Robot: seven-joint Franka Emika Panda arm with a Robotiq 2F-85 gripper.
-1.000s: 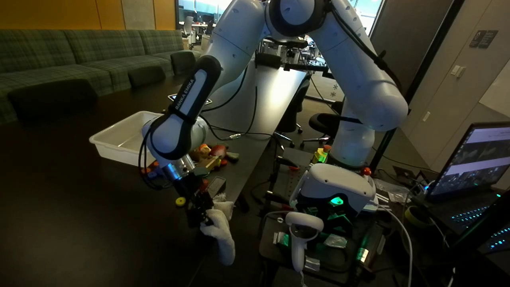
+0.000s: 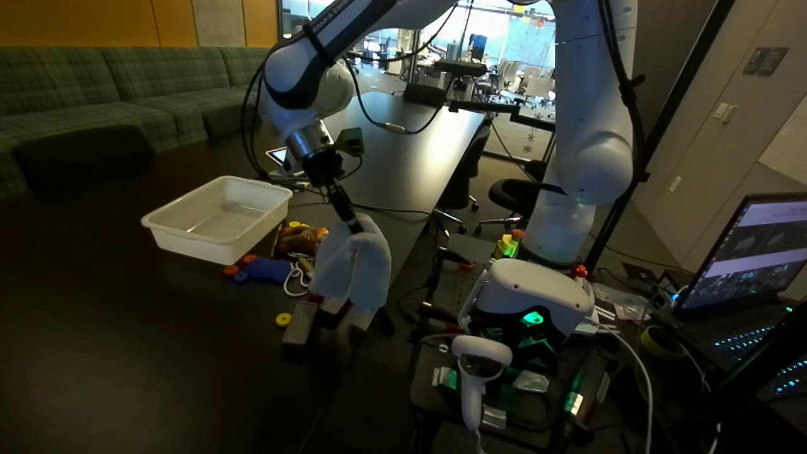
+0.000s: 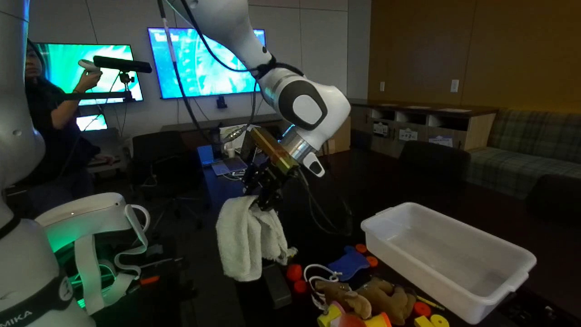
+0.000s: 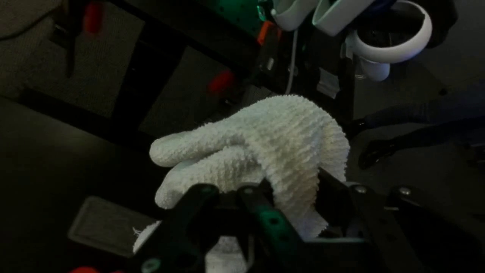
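Note:
A white terry cloth (image 2: 352, 261) hangs in folds from my gripper (image 2: 355, 226), which is shut on it near the table's right edge. Exterior view 2 has the cloth (image 3: 248, 237) drooping below the gripper (image 3: 264, 202), its lower end near a dark oblong block (image 3: 278, 286). In the wrist view the bunched cloth (image 4: 273, 136) passes between the fingers of the gripper and covers part of them. Whether the cloth's lowest end touches the table or the block, I cannot tell.
A white, empty-looking bin (image 3: 419, 256) stands on the dark table. Between it and the cloth lie a blue toy piece (image 3: 348, 263), a brown plush toy (image 3: 389, 299) and several small pieces. A yellow disc (image 2: 284, 320) lies apart. The table's near left is clear.
The arm has risen and drawn back from the near part of the table, carrying the cloth with it. The cloth now hangs higher and farther back, beside the toys.

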